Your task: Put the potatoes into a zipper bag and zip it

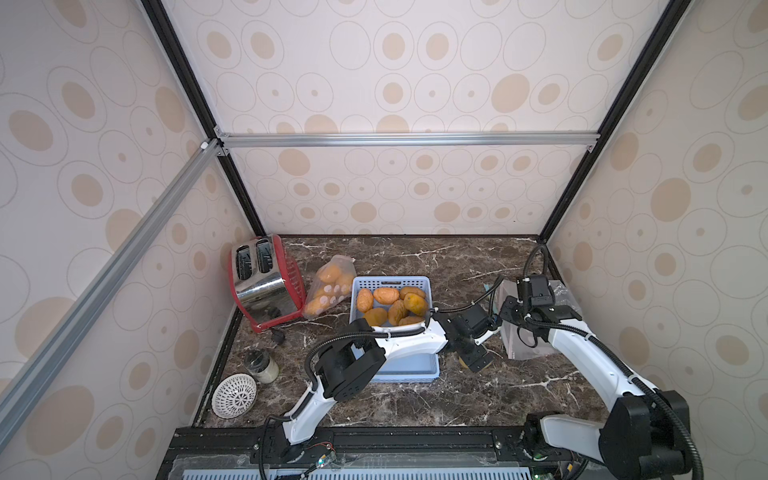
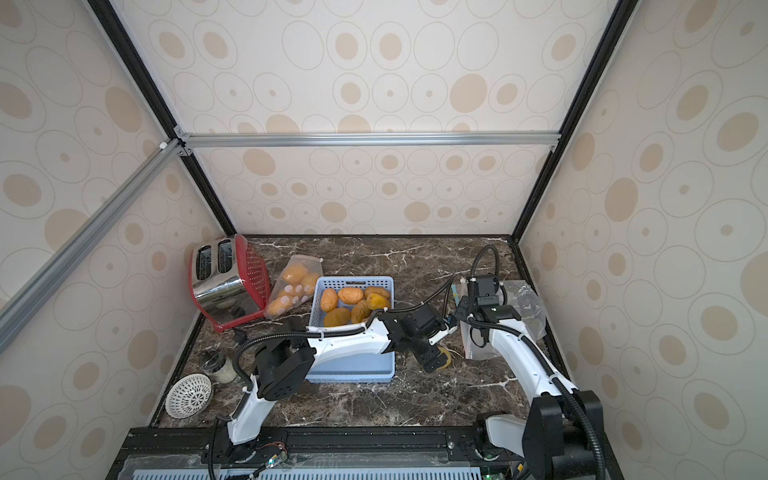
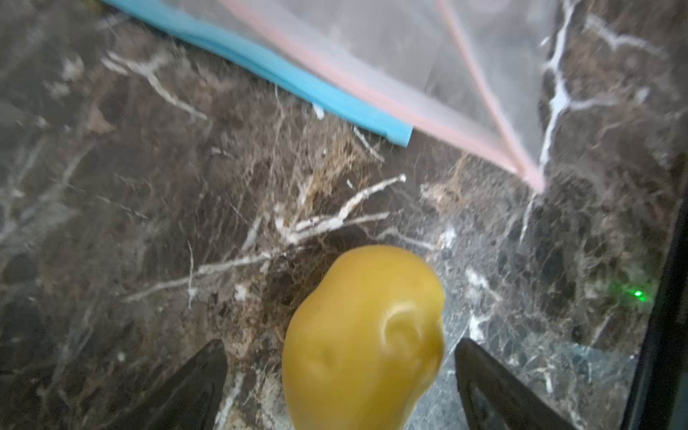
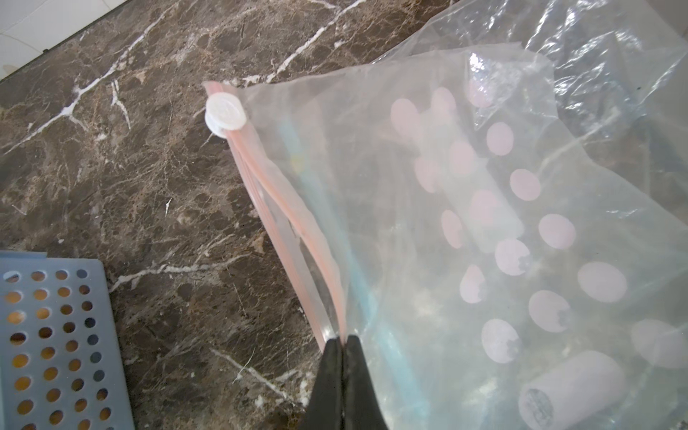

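A yellow potato [image 3: 362, 337] lies on the marble counter under my left gripper, which is open around it, its fingers on either side. A zipper bag [image 3: 401, 86] with blue and pink edges lies beyond it. My right gripper is shut at the pink zip edge of the empty-looking bag [image 4: 473, 215]; whether the edge is between its fingertips is hard to tell. More potatoes [image 1: 385, 296] lie in the back half of the blue basket [image 1: 392, 280] at the middle.
A filled bag of potatoes [image 1: 328, 284], a red toaster [image 1: 264, 284], a jar [image 1: 261, 364] and a white perforated dish [image 1: 233, 396] stand on the left. Some counter is clear behind the basket.
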